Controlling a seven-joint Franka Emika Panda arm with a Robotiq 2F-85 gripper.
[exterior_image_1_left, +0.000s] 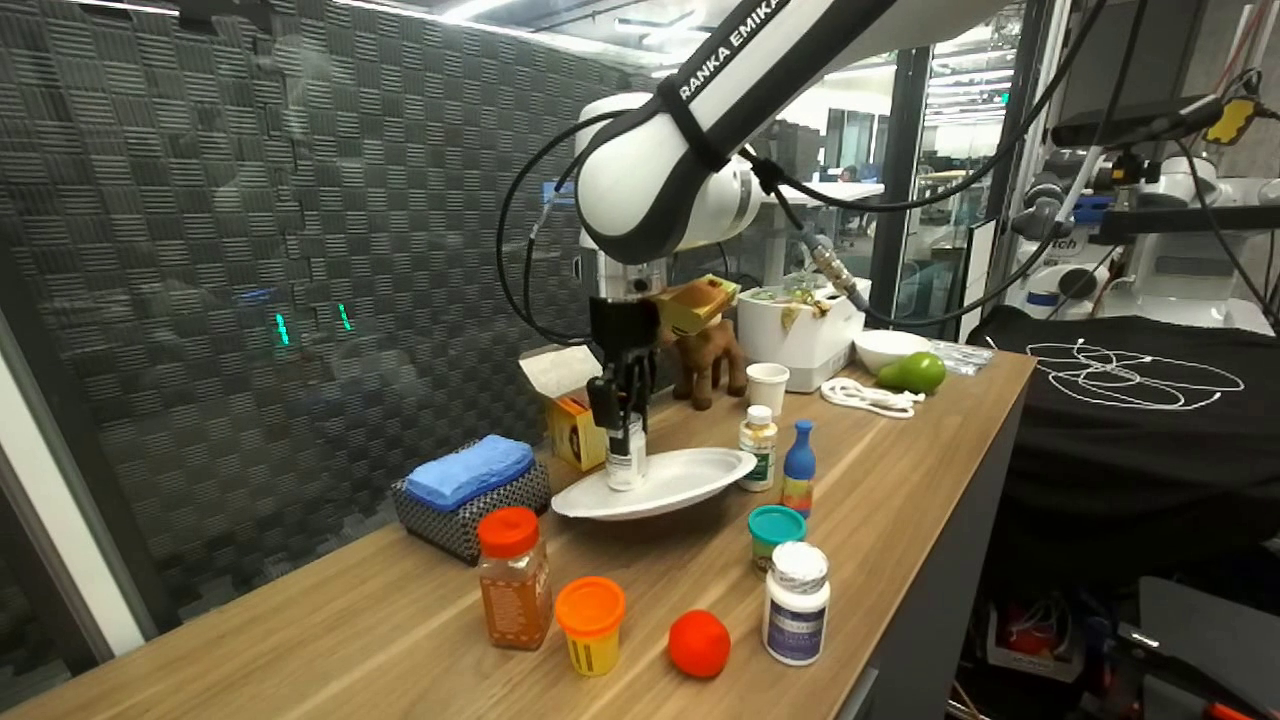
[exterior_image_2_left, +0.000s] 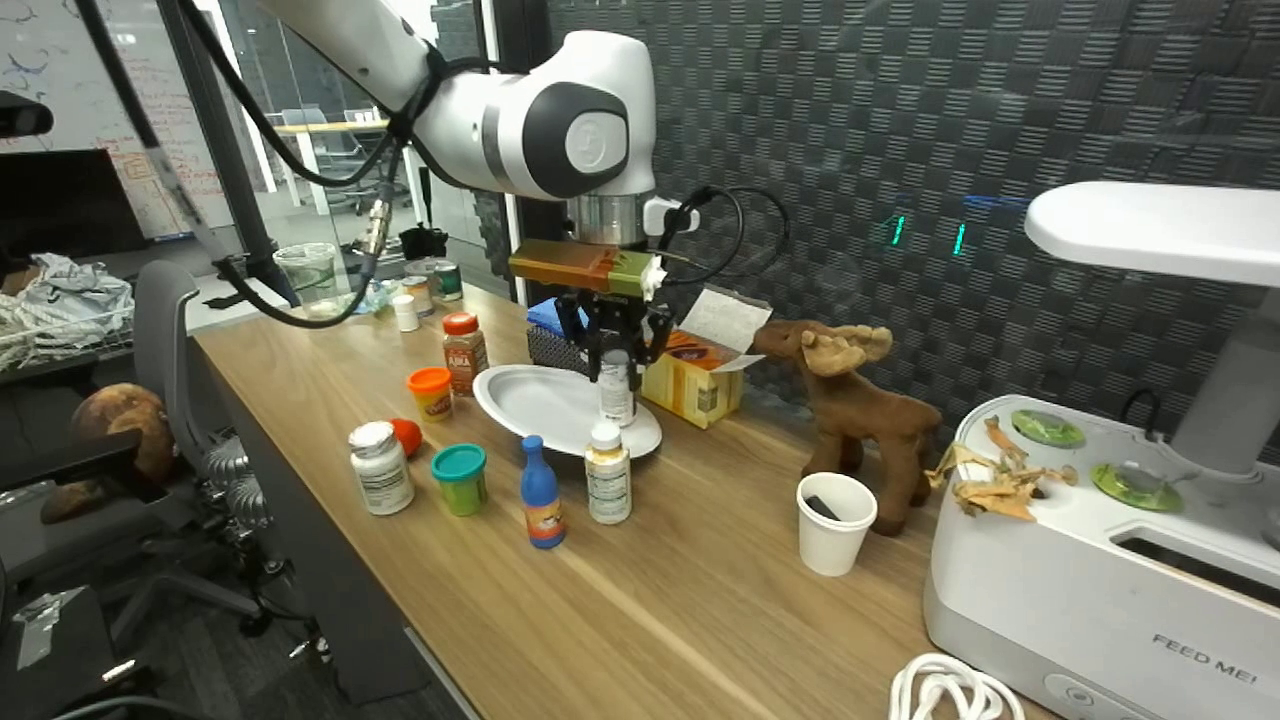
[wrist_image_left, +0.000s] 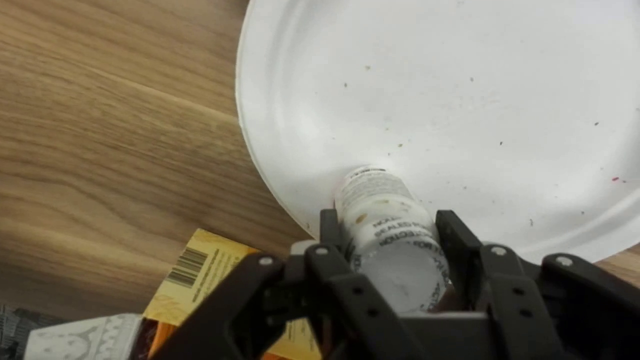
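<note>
My gripper is shut on a small white bottle, held roughly upright over the white plate. In the wrist view the bottle sits between both fingers, and its base meets the plate close to the rim on the yellow box's side. The plate is tilted, its side facing the teal-lidded tub and blue bottle standing up off the table. Small specks dot its surface. How firmly the base presses on the plate cannot be told.
An open yellow box stands close beside the gripper. Around the plate are a red-lidded jar, an orange tub, a teal-lidded tub, a blue bottle and a supplement bottle. Bare wood lies before the paper cup.
</note>
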